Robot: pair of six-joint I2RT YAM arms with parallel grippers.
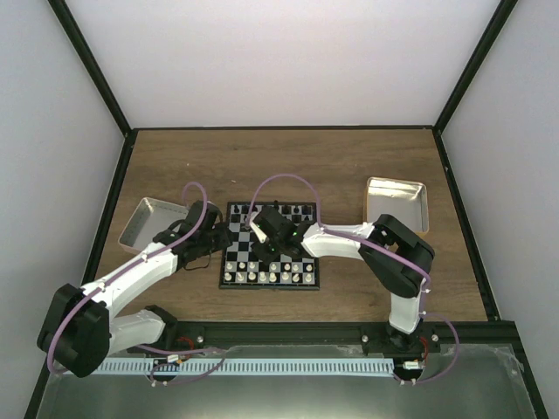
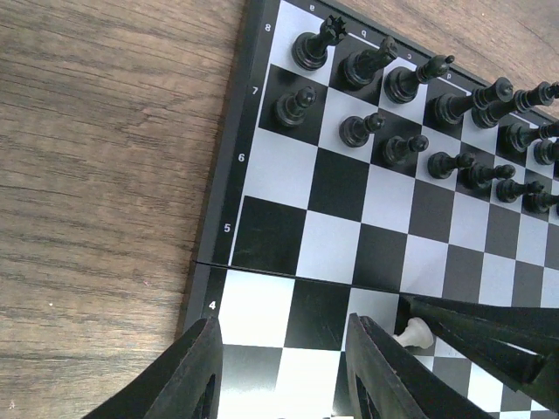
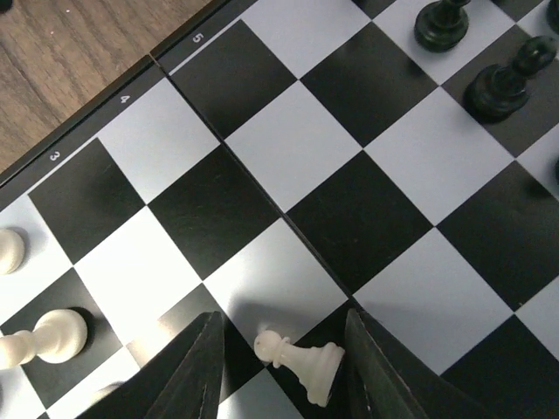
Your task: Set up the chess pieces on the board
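The chessboard has black pieces in rows along the far edge and white pieces along the near side. A small white piece lies on its side mid-board, between the fingers of my right gripper, which are part open; whether they touch it I cannot tell. In the left wrist view the same piece shows beside the right gripper's dark fingers. My left gripper stands open over the board's left part, with nothing seen held. A black pawn stands upright at the upper right of the right wrist view.
A metal tray sits at the left behind the left arm, and another tray at the right. The table is bare behind the board. Both arms are close together over the board.
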